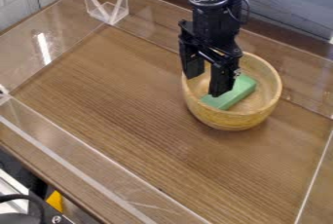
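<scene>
A black robot gripper [208,70] hangs from above over the left side of a yellow round bowl [232,121], its fingers open and reaching down over the bowl's rim. Inside the bowl lies a green rectangular block [229,94], set diagonally, to the lower right of the fingers. Whether the fingertips touch the bowl cannot be told.
The wooden table [117,140] is clear to the left and front. A clear, angular plastic piece [107,4] stands at the back left. A wall runs along the back right edge.
</scene>
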